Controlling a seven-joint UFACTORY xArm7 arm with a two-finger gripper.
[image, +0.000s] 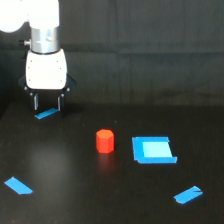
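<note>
A small red block (105, 141) with a hexagonal outline stands on the dark table near the middle of the camera view. Right of it lies a pale square (157, 149) bordered by blue tape (151, 139). Far to the left hangs my gripper (47, 101), pointing down, its two fingers spread apart and nothing seen between them. It is open and well clear of the red block, to its left and higher in the picture.
Strips of blue tape lie on the table: one below the gripper (46, 114), another at the lower left (18, 186), a third at the lower right (188, 195). A dark curtain (140, 55) hangs behind. The front middle of the table is bare.
</note>
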